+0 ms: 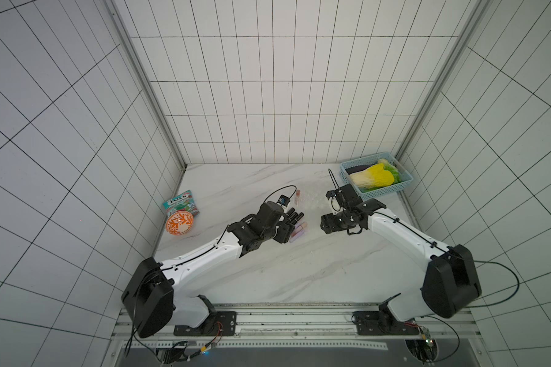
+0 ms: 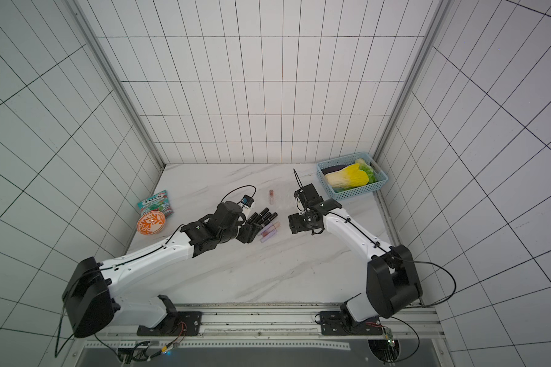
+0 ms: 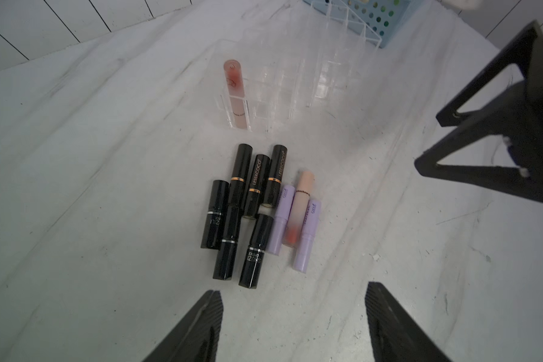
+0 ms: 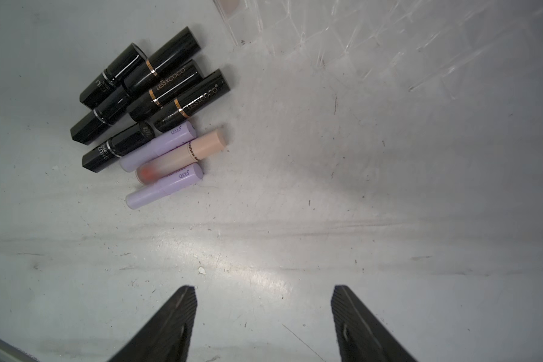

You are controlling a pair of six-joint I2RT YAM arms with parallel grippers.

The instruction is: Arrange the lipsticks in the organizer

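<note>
Several black lipsticks [image 3: 252, 250] [image 4: 187, 99], two lilac ones [image 3: 306, 235] [image 4: 163, 187] and a pale pink tube [image 3: 298, 208] lie bunched on the marble table. Behind them is the clear organizer [image 3: 271, 90] [image 4: 356, 30], with a pink tube [image 3: 234, 90] in its front left compartment. My left gripper is open above the near side of the bunch, nothing between its fingers. My right gripper hangs open to the right of the bunch, also empty.
A blue basket [image 1: 376, 192] of vegetables stands at the back right. An orange bowl [image 1: 179, 222] and a package [image 1: 178, 199] lie at the left edge. The table's front and back left are clear.
</note>
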